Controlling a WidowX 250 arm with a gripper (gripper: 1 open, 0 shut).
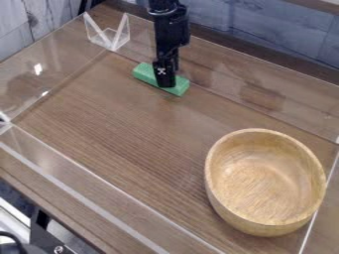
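A green rectangular block (172, 86) lies on the wooden table (119, 129) toward the back centre. The black gripper (166, 77) reaches down from the top onto the middle of the block, its fingertips at or just over it. Whether it grips the block is too small to tell.
A large wooden bowl (261, 179) fills the front right. A clear plastic piece (109, 33) sits at the back left. The middle and left of the table are otherwise clear.
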